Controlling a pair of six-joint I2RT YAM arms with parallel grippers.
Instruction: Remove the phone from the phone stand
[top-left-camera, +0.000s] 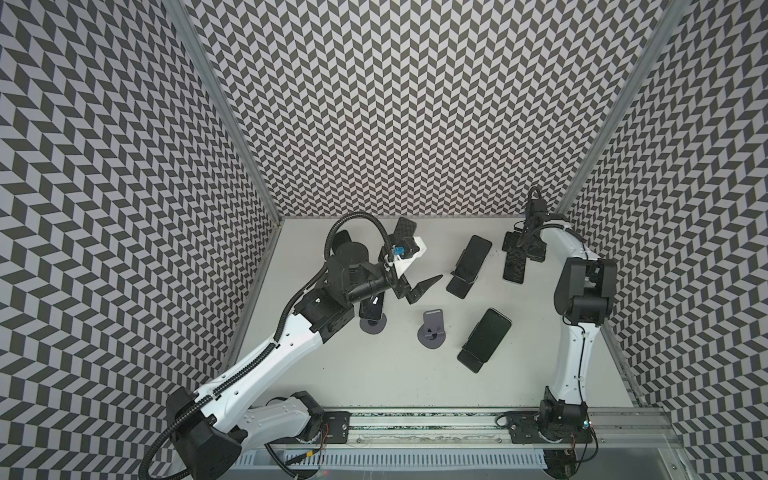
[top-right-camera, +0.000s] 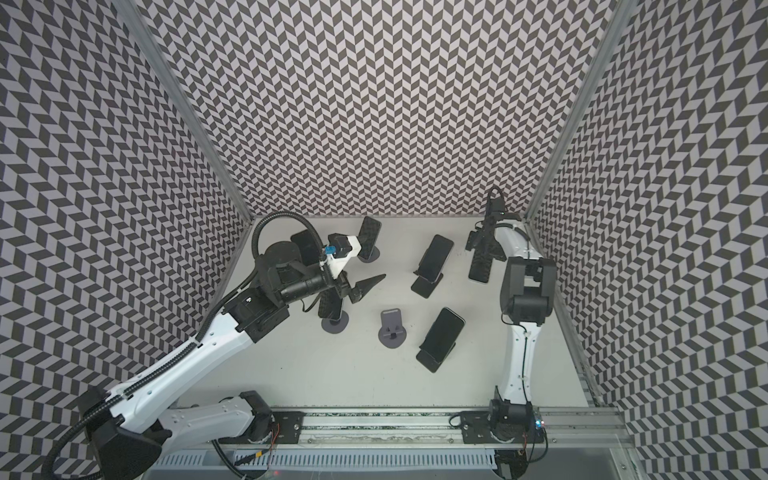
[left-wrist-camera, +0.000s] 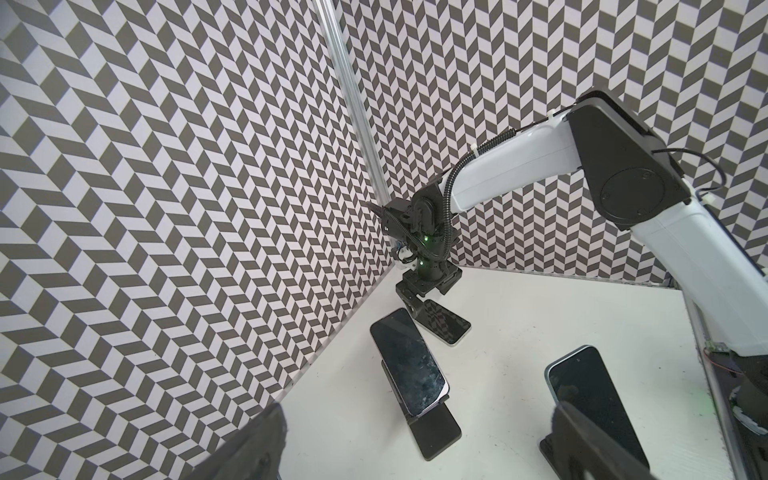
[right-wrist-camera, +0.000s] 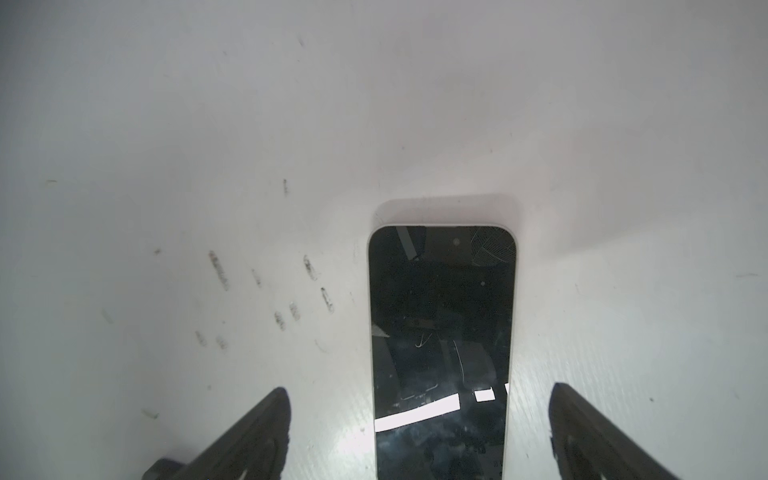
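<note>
My left gripper is open and empty, raised over the middle-left of the table, facing the phone (left-wrist-camera: 409, 356) propped on a stand at the middle back. A second phone (top-left-camera: 488, 332) rests on a stand at the front right. My right gripper stands open above a phone (right-wrist-camera: 440, 320) lying flat on the table at the back right, with nothing between its fingers. A purple stand (top-right-camera: 390, 332) holds no phone.
More phones on stands, such as one (top-right-camera: 368, 236) at the back, stand on the left, partly hidden by the left arm. The table (top-right-camera: 360, 376) is otherwise clear along the front.
</note>
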